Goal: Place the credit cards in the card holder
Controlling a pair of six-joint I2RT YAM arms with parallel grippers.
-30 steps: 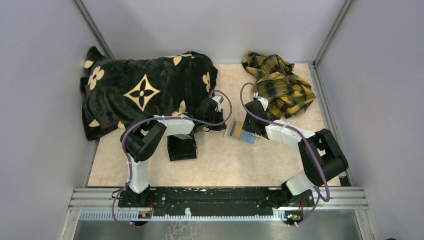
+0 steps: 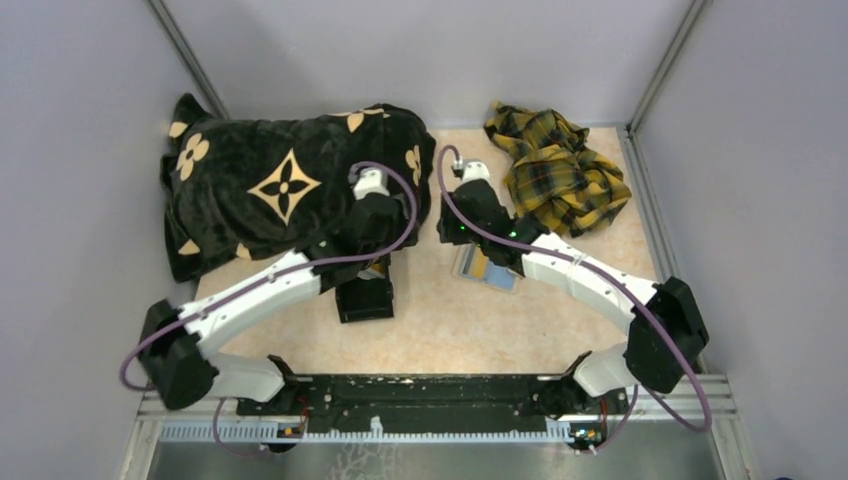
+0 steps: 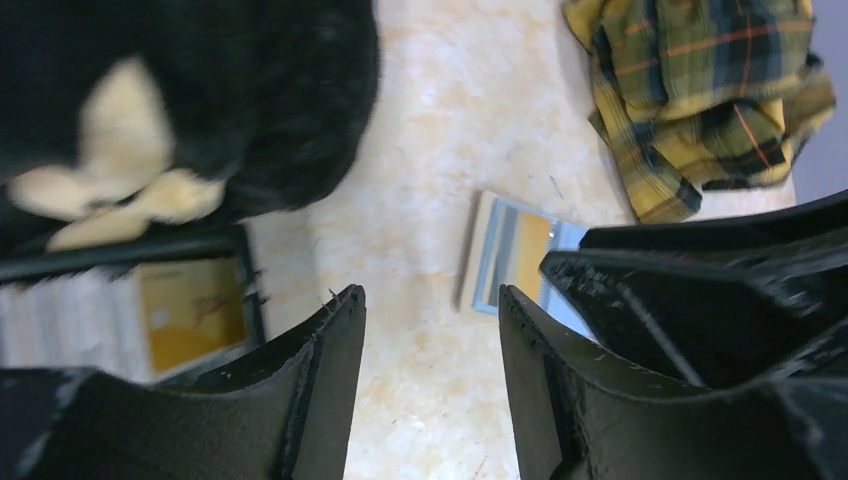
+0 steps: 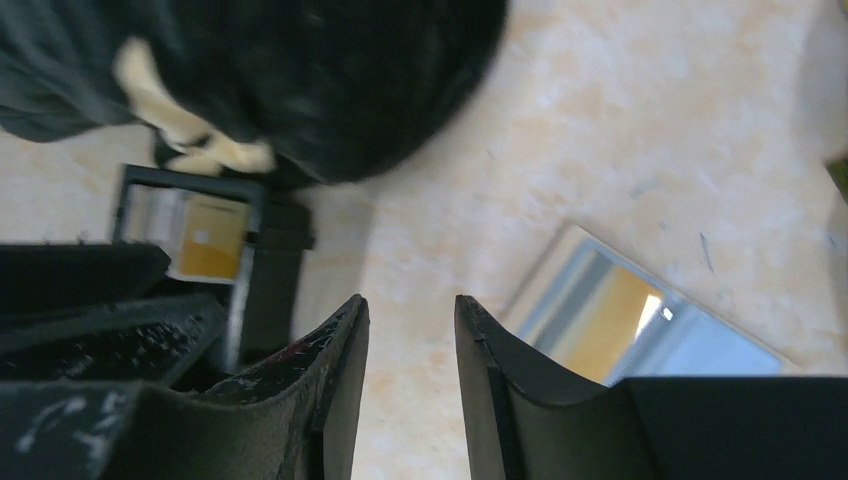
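Observation:
The card holder (image 3: 480, 250), flat and pale-edged, lies on the table with a gold card (image 3: 528, 258) and blue and grey areas showing. Part of it is hidden by the right arm in the left wrist view. A black box (image 2: 365, 305) on the left holds a gold card (image 4: 212, 236) and whitish cards (image 3: 100, 315); in the top view the left arm partly covers it. My left gripper is above the table between box and holder, fingers apart and empty. My right gripper, also open and empty, hangs left of the holder.
A dark plush blanket (image 2: 285, 185) covers the back left, close behind the box. A yellow plaid cloth (image 2: 565, 175) lies at the back right. Bare table (image 2: 450, 330) shows in front. The two grippers are close together.
My left gripper has drawn back left, away from the holder, and its arm has swung outward. The right gripper has moved left, off the holder. The holder has shifted slightly right.

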